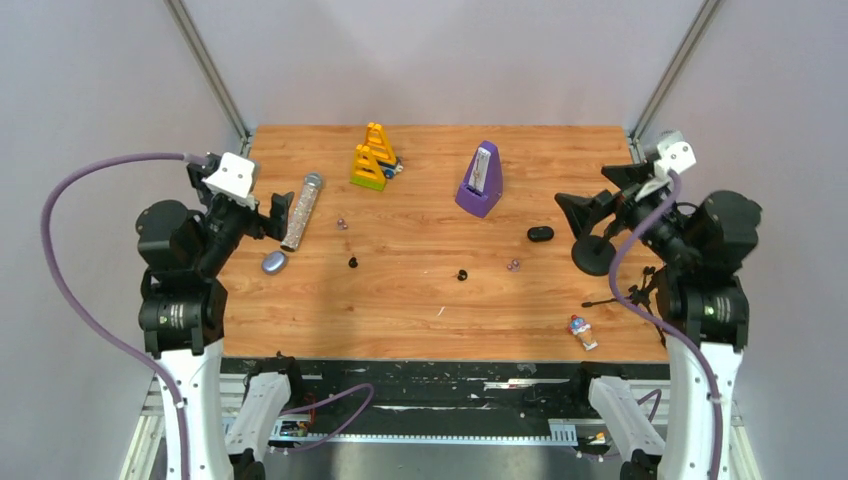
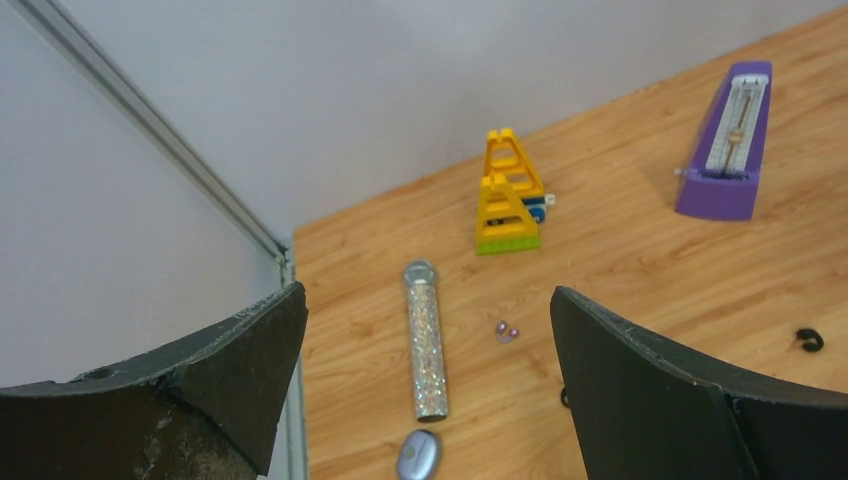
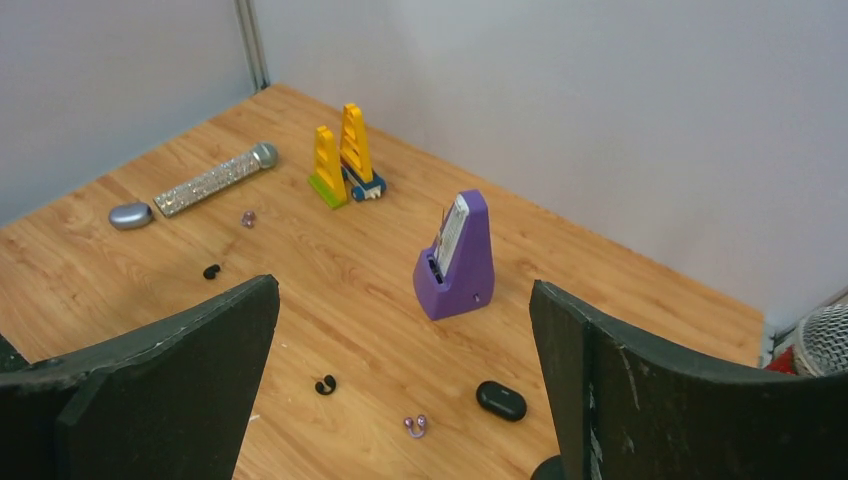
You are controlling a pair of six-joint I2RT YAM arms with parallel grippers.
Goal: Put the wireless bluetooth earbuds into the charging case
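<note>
On the wooden table lie two small black earbuds, one left of centre (image 1: 352, 262) and the other near the middle (image 1: 462, 275). A glossy black oval case (image 1: 540, 233), apparently closed, lies right of centre. A silver-grey oval case (image 1: 273, 262) rests at the left edge. Two pairs of tiny pinkish pieces, one at the left (image 1: 342, 224) and one at the right (image 3: 415, 427), may also be earbuds. My left gripper (image 1: 268, 206) is open and empty, above the left side. Over the right side hangs my right gripper (image 1: 582, 186), open with nothing between its fingers.
A glittery microphone (image 1: 302, 212), yellow toy frames (image 1: 374, 157) and a purple metronome (image 1: 481, 180) stand behind. A round black stand base (image 1: 593, 255), small tripod (image 1: 646, 292) and ice-cream toy (image 1: 582, 332) occupy the right. The front middle is mostly bare.
</note>
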